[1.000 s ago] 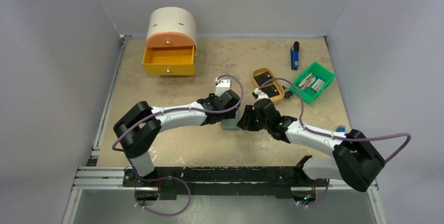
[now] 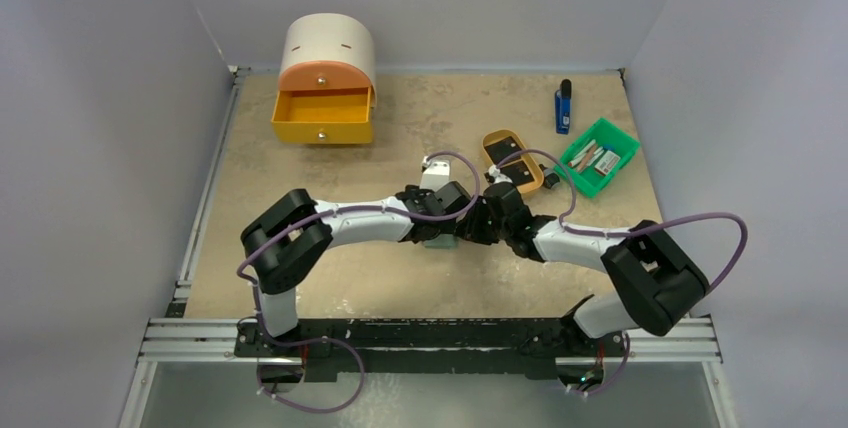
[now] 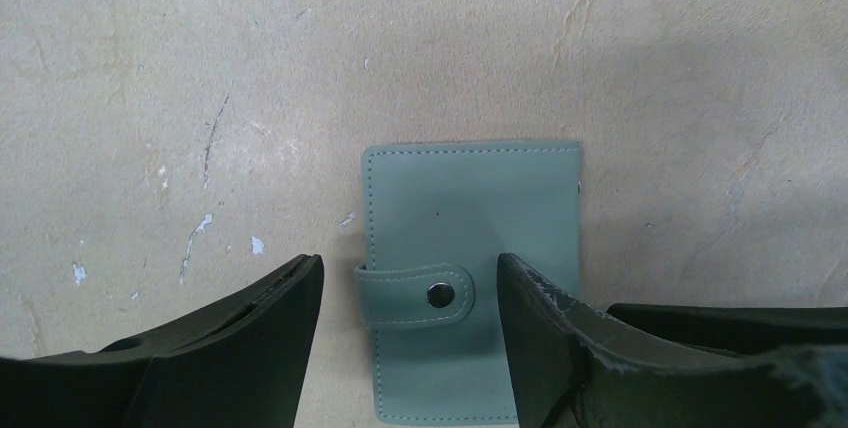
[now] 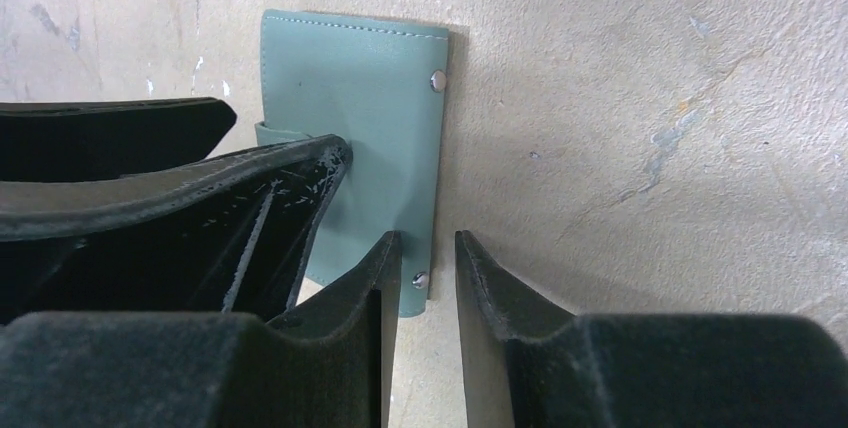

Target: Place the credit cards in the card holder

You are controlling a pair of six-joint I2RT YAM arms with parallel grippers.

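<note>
A grey-green card holder [image 3: 470, 208] with a snapped strap lies closed on the table. Over its strap side hangs my left gripper, open, fingertips either side of the snap. My right gripper is low at the holder's other edge, by a small metal stud; its fingertips look slightly apart, and whether they grip the edge is unclear. The left gripper's black finger covers part of the holder in the right wrist view. No cards can be made out.
An orange tray [image 2: 532, 175] with black items, a green basket [image 2: 590, 184] with small items, a blue stapler [image 2: 563, 108] and a drawer box [image 2: 322, 53] stand behind. The front table is clear.
Both arms have shifted: my left gripper a little to the right, the right arm's elbow inward and up, its gripper closer to the left one at the holder.
</note>
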